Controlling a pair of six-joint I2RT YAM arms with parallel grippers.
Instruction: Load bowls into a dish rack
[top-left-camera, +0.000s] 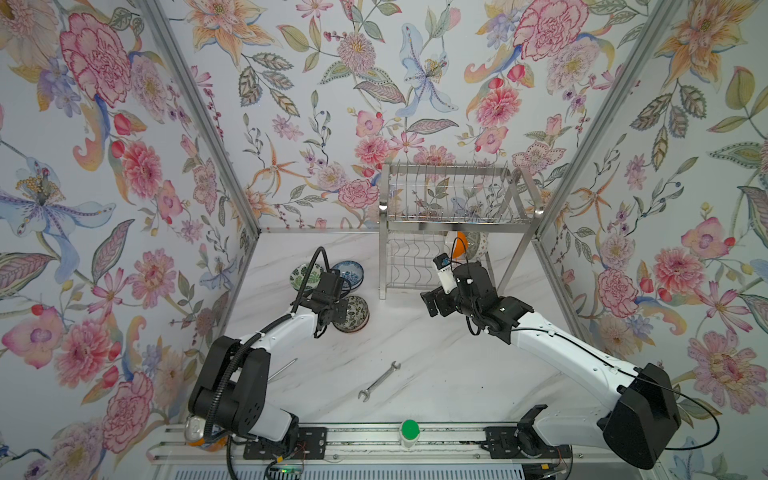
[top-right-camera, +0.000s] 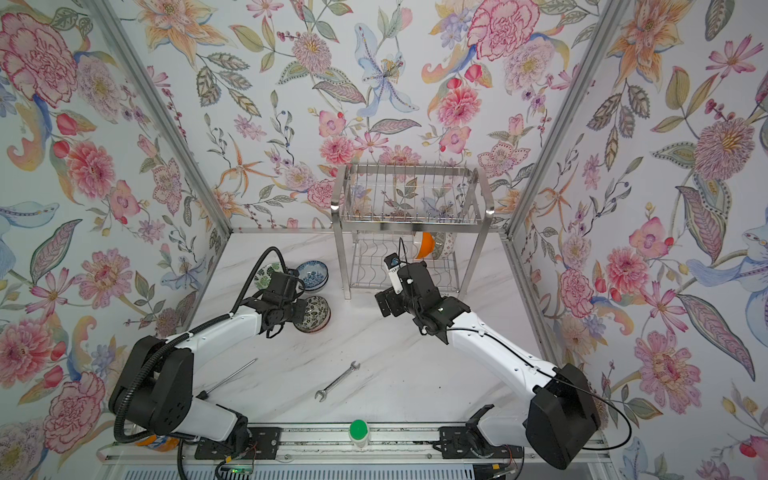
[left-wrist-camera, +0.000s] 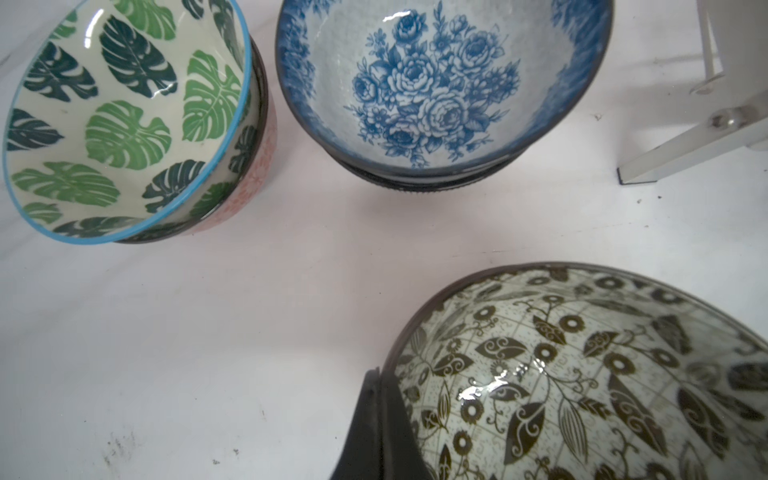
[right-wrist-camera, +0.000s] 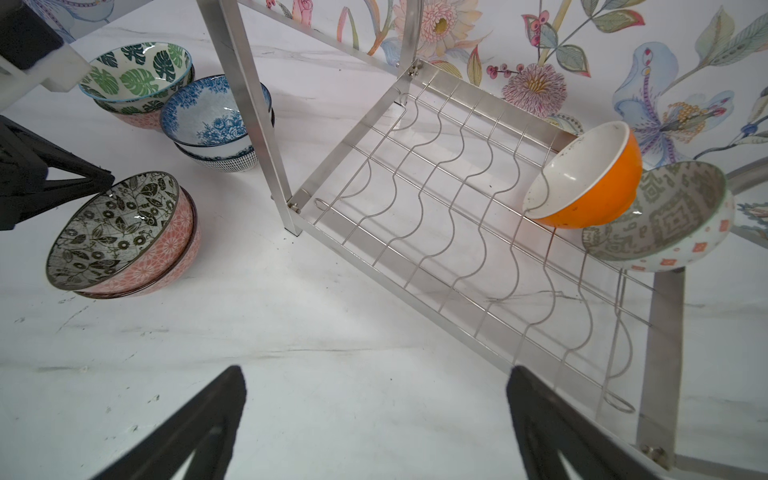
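Observation:
A dark-floral patterned bowl tops a stack on the table; the right wrist view shows it slightly tilted on the bowl beneath. My left gripper is shut, nothing between its fingers, its tips at the rim and the bowl outside them. Behind stand a leaf-patterned bowl (right-wrist-camera: 144, 73) and a blue floral bowl (right-wrist-camera: 212, 112), each on other bowls. My right gripper stands open and empty in front of the dish rack (right-wrist-camera: 416, 300). On the rack's lower tier an orange bowl (right-wrist-camera: 604, 188) and a grey-patterned bowl (right-wrist-camera: 664, 216) lean at the right.
The rack's lower tier is empty on its left side, and its upper tier (top-left-camera: 448, 192) looks bare. A wrench (top-left-camera: 379, 381) lies on the front table. A thin rod (top-right-camera: 228, 379) lies at front left. Clear table separates the arms.

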